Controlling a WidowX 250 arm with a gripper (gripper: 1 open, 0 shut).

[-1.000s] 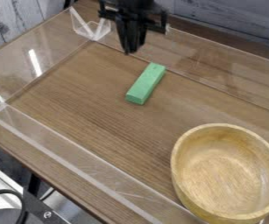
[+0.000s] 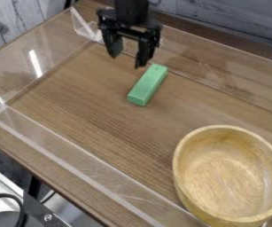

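Note:
My gripper, dark and blurred, hangs open at the top middle, above and a little left of a green rectangular block lying on the wooden floor. Nothing shows between its fingers. A large tan round bowl sits at the lower right.
The wooden surface is mostly clear around the block and across the middle and left. A clear plastic edge runs along the left side, and dark cables lie at the bottom left corner.
My gripper has come lower in the view, toward the green block. The block and bowl have not visibly moved.

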